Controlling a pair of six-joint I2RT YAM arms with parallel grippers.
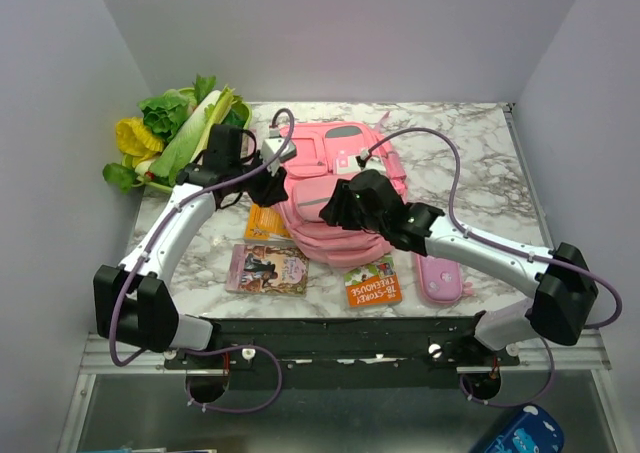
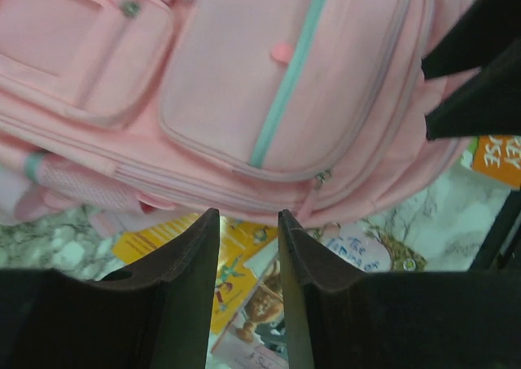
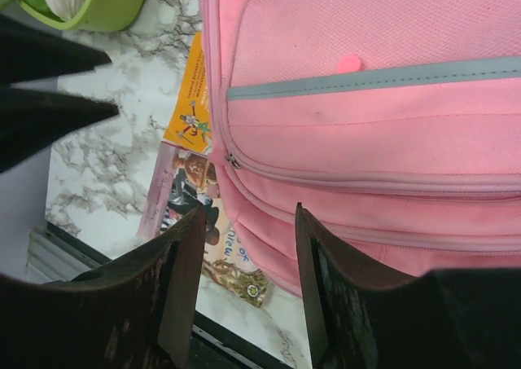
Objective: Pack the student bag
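The pink student bag (image 1: 325,228) lies on the marble table, its front pocket panel (image 3: 383,108) flat with a grey strip across it. Over its left edge hovers my left gripper (image 1: 272,195); in the left wrist view the fingers (image 2: 199,255) are apart with nothing between. My right gripper (image 1: 335,213) is above the pocket, its fingers (image 3: 183,247) apart and empty. Below the bag lie a picture book (image 1: 268,270) and a treehouse book (image 1: 373,283). A yellow-orange book (image 1: 266,223) is partly under the bag's left side. A pink pencil case (image 1: 438,276) lies at right.
A green basket (image 1: 222,168) of vegetables stands at the back left. Marble is clear at the right and back right. The two grippers are close together over the bag. Something blue (image 1: 525,431) lies below the table's front edge.
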